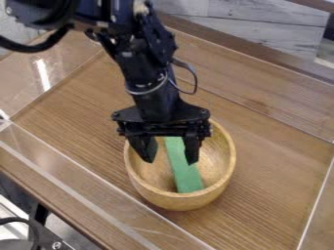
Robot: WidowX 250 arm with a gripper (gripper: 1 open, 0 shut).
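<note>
The black gripper [162, 146] reaches down from the top over a round yellow-tan bowl [179, 197], open, its two fingers spread over the bowl's back half. A long green object [185, 172] lies in the bowl between the fingers, its upper end partly behind the gripper. Whether the fingertips touch it I cannot tell.
The wooden tabletop [268, 137] is clear to the right and at the left. A pale grey panel [287, 29] runs along the back right. A black cable [26, 234] shows at the bottom left corner.
</note>
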